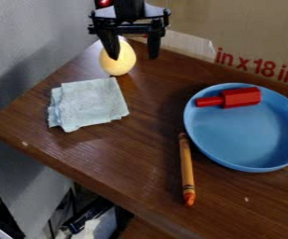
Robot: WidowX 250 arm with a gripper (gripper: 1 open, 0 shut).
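Observation:
My gripper [128, 47] hangs at the top, its two black fingers apart, just above a pale yellow round object [117, 63] near the back corner of the table. Whether they touch it is unclear. A folded light cloth [89, 103] lies at the left. On the right a blue pan [252, 140] holds a red rolling-pin-like piece [237, 98]. An orange crayon [187, 173] lies left of the pan.
The wooden table [109, 159] has its edge along the left and front. A cardboard box [246, 47] stands behind, a grey wall at left. The table's middle is clear.

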